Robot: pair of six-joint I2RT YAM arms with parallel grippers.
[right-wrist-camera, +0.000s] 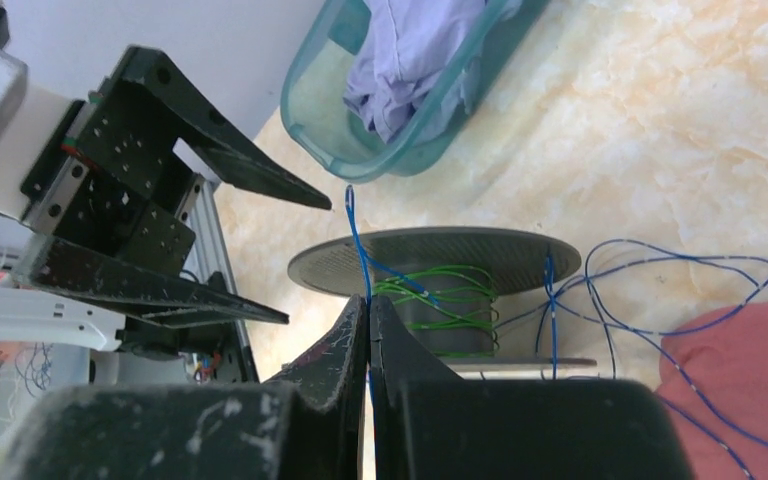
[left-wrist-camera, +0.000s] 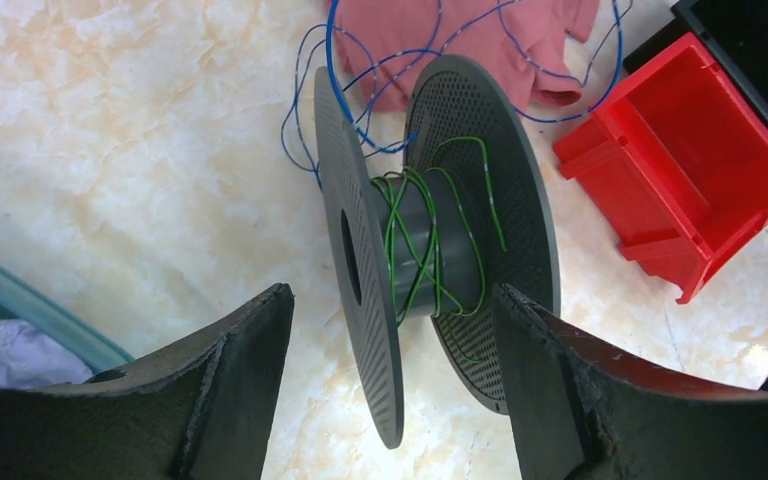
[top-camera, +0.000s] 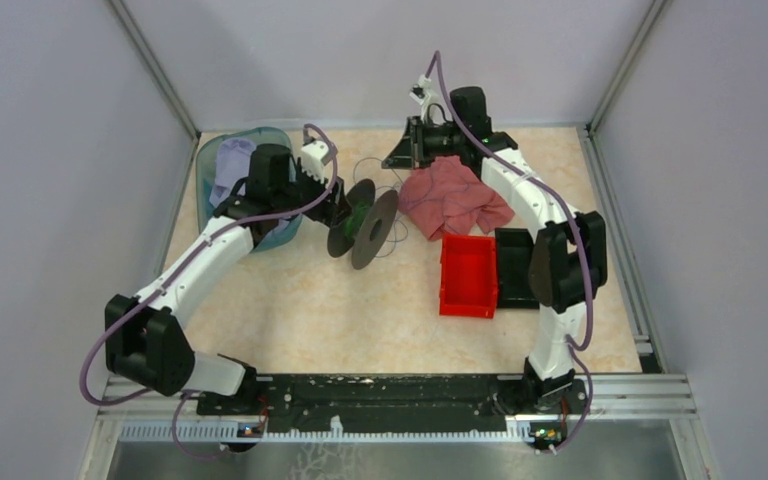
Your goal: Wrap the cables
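Note:
A dark grey spool (left-wrist-camera: 360, 300) with two wide discs stands on the table, green cable (left-wrist-camera: 430, 240) looped loosely round its hub. Blue cable (right-wrist-camera: 357, 240) rises from between the discs to my right gripper, whose fingertips are shut on it; past them it bends back, its free end hanging down between the discs. More blue cable (right-wrist-camera: 705, 258) trails in loose loops over the table and the pink cloth. My left gripper (top-camera: 337, 212) is open just above the spool, nothing held, its fingers (left-wrist-camera: 265, 320) spread less wide than the discs in its own wrist view.
A teal bin (top-camera: 203, 190) with purple cloth (top-camera: 232, 165) stands at the left. The pink cloth (top-camera: 450, 205) lies behind a red box (top-camera: 468, 275) and a black box (top-camera: 515, 265). Bare table (top-camera: 340, 325) lies in front of the spool.

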